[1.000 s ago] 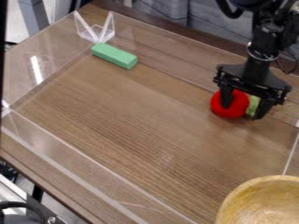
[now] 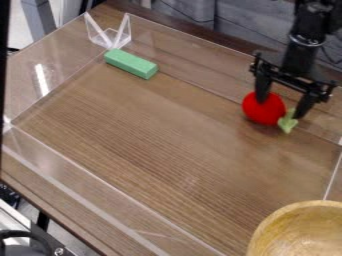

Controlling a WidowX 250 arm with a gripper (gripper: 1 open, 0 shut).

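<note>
The black gripper [image 2: 290, 92] hangs at the upper right, its fingers apart and raised above a red ball [image 2: 263, 108]. The ball rests on the wooden table [image 2: 147, 170]. A small pale green item [image 2: 287, 123] lies against the ball's right side. Whether the fingertips touch the ball is hard to tell.
A green block [image 2: 131, 63] lies at the upper left, near a white wire-like object [image 2: 110, 30]. A yellow bowl [image 2: 297, 236] sits at the bottom right. The middle and left of the table are otherwise clear.
The gripper has moved up and toward the back. The pale green item now shows lower, beside the ball's front right.
</note>
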